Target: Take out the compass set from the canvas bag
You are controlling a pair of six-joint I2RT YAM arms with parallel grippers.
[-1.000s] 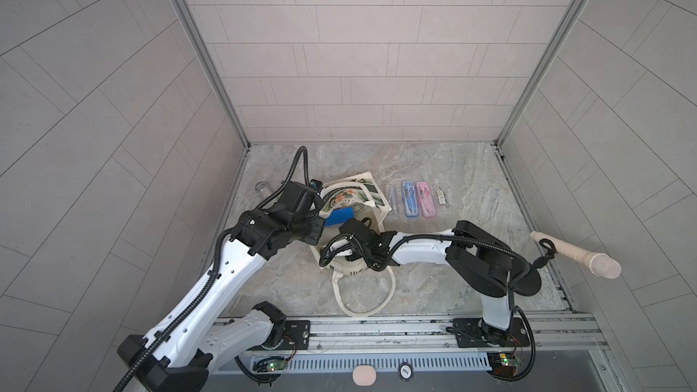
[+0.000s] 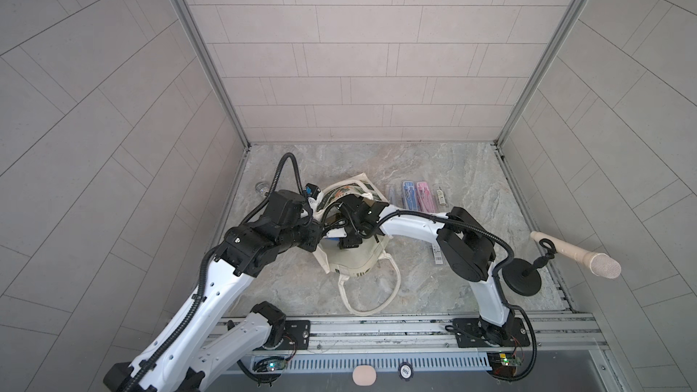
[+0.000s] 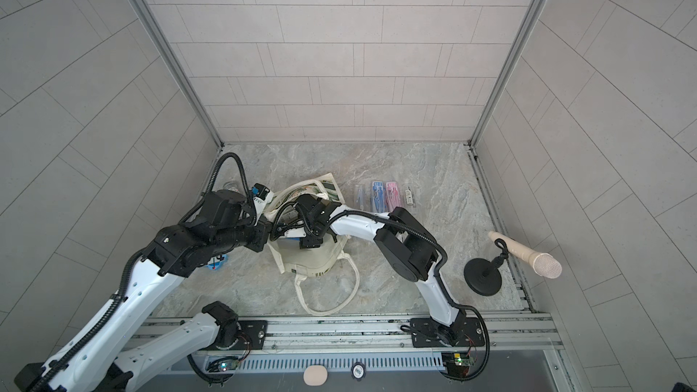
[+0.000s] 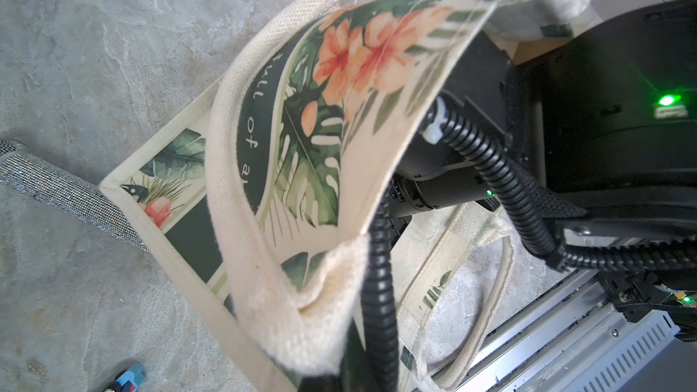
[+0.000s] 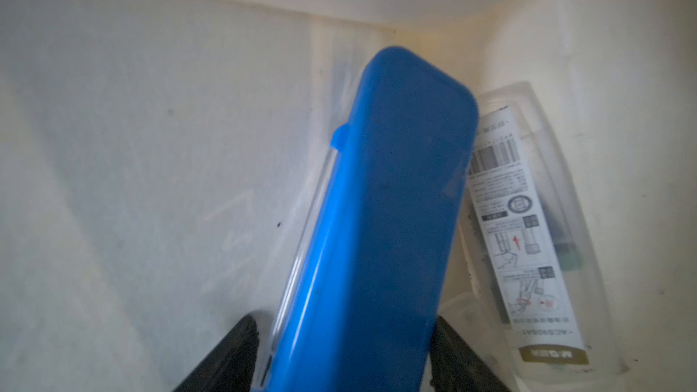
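The canvas bag (image 2: 347, 261) lies with its mouth spread, its flowered flap (image 4: 377, 58) raised. Inside, a blue case (image 5: 384, 196) with a clear side fills the middle of the right wrist view; I cannot tell its contents. My right gripper is down in the bag with its dark fingers (image 5: 236, 355) on either side of the case's near end, part open. At the bottom edge of the left wrist view, my left gripper is shut on the bag's cream handle (image 4: 239, 246); its fingertips barely show.
A clear labelled package (image 5: 537, 246) lies in the bag right of the case. Outside stand a blue box (image 2: 410, 196), a pink box (image 2: 426, 197) and a small white item (image 2: 441, 197). A microphone (image 2: 581, 254) lies far right.
My right arm has swung left and back over the bag, and its gripper has come around the blue case, which showed uncovered a second ago. The left arm has shifted slightly left.
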